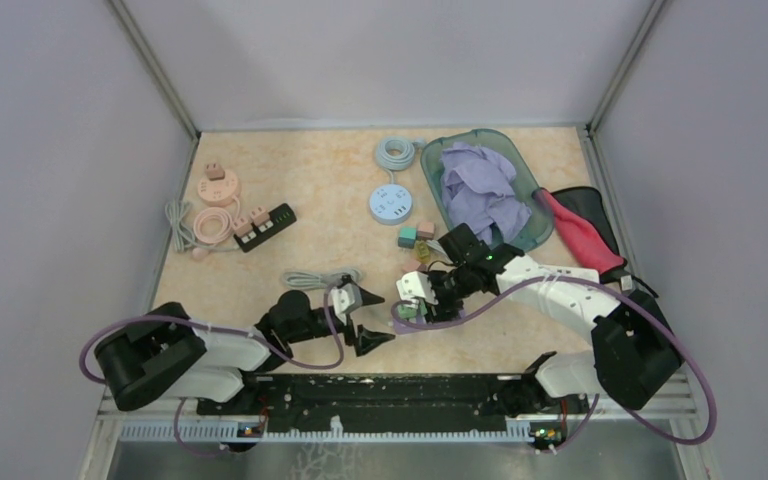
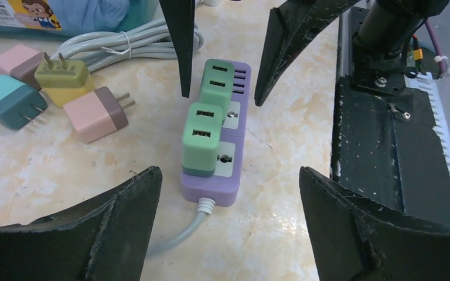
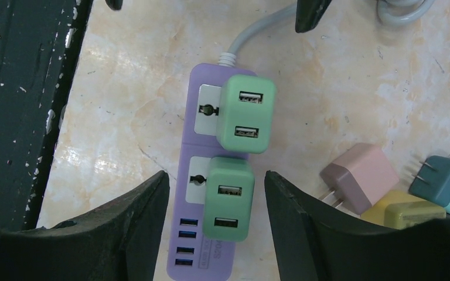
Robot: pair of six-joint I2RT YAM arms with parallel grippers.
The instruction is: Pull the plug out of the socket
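Note:
Two green plugs sit on a purple power strip (image 3: pixel 183 260). In the right wrist view the near-cord plug (image 3: pixel 263 117) is at top, and the other plug (image 3: pixel 240 216) lies below it. My right gripper is open above the strip, its fingers spread to either side of the lower plug. My left gripper (image 1: pixel 386 318) is open at the strip's cord end. In the left wrist view, its fingers (image 2: pixel 140 199) stand wide on both sides, apart from the strip. Neither gripper holds anything.
Beside the strip lie loose plugs: pink (image 2: pixel 96 114), yellow (image 2: pixel 64 82) and teal (image 2: pixel 12 102). A green bin (image 1: pixel 435 180) with purple cloth stands behind. The grey cord coil (image 1: pixel 322 279) lies left of the strip. Bare table spans the front left.

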